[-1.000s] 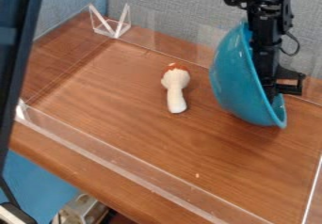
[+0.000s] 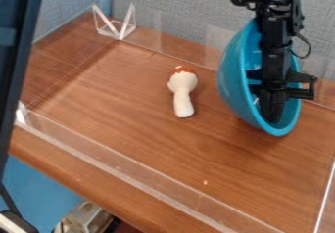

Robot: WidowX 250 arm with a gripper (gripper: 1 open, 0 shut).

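Note:
My gripper (image 2: 272, 98) reaches down from the top right into a teal bowl (image 2: 236, 66), which stands tipped up on its side at the right of the wooden table. The fingertips are low inside the bowl and look shut; whether the rim is between them is hard to tell. A pale mushroom-like object (image 2: 183, 92) with a reddish top lies left of the bowl.
A clear plastic stand (image 2: 116, 22) is at the back left. Clear panels edge the wooden table (image 2: 131, 139). The front of the table is free. A dark frame fills the left edge.
The bowl has turned and shifted slightly, showing more of its inside and rim. My gripper now shows lower in it, less hidden.

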